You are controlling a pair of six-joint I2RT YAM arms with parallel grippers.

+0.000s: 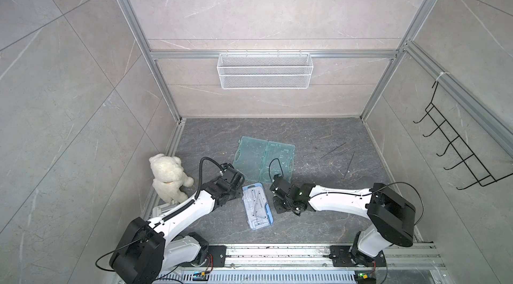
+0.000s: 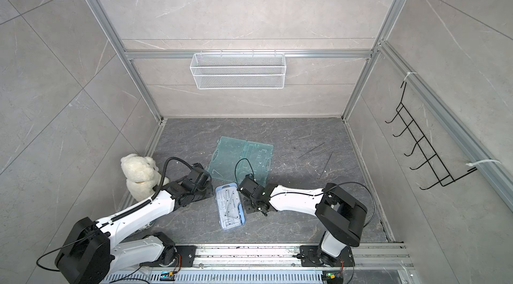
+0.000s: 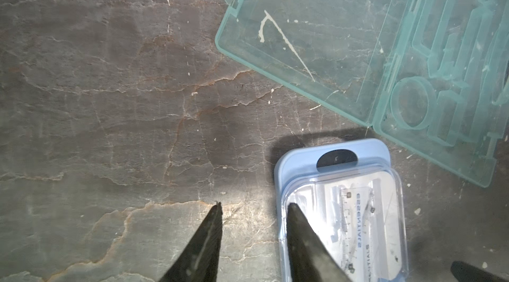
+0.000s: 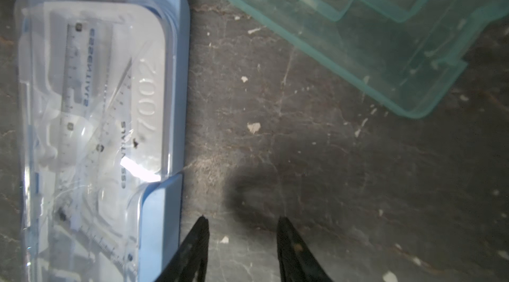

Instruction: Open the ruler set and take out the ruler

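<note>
The ruler set [image 1: 257, 206] is a pale blue case with a clear lid, lying flat on the floor between my two arms. Its lid looks closed, and through it I see the ruler [image 4: 74, 96] with other white pieces. My left gripper is part open at the case's left edge; one fingertip overlaps the edge in the left wrist view, and whether it touches cannot be told. To the right of the case, my right gripper stands open with only bare floor visible between its fingers.
An empty teal plastic case [image 1: 265, 156] lies spread open behind the ruler set, close to its far end. A white plush bear [image 1: 168, 177] sits by the left wall. Open floor [image 1: 331, 155] stretches to the right.
</note>
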